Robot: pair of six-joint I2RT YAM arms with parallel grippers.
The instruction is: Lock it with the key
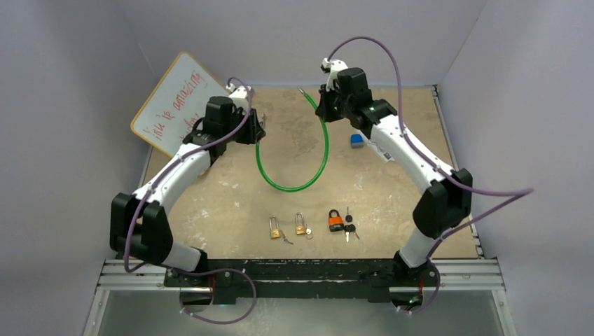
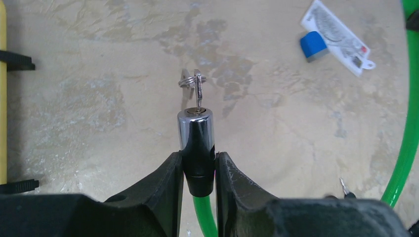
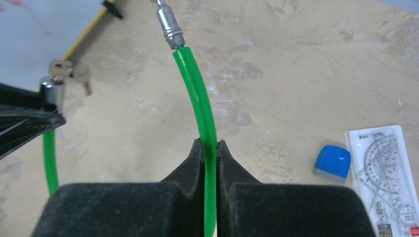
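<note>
A green cable lock (image 1: 293,189) hangs in a U between my two grippers in the top view. My left gripper is shut on its chrome and black lock cylinder (image 2: 196,140). A key stands in the cylinder's end, with a ring on it; a second key (image 3: 81,76) dangles there in the right wrist view. My right gripper is shut on the green cable, a short way below its bare metal pin (image 3: 168,22). The pin points up and away from the cylinder, well apart from it.
Brass padlocks (image 1: 274,229) and an orange-black padlock (image 1: 336,221) with loose keys lie at the table's front. A blue block (image 1: 356,141) and a white ruler (image 3: 383,173) lie under the right arm. A whiteboard (image 1: 175,105) leans at the back left.
</note>
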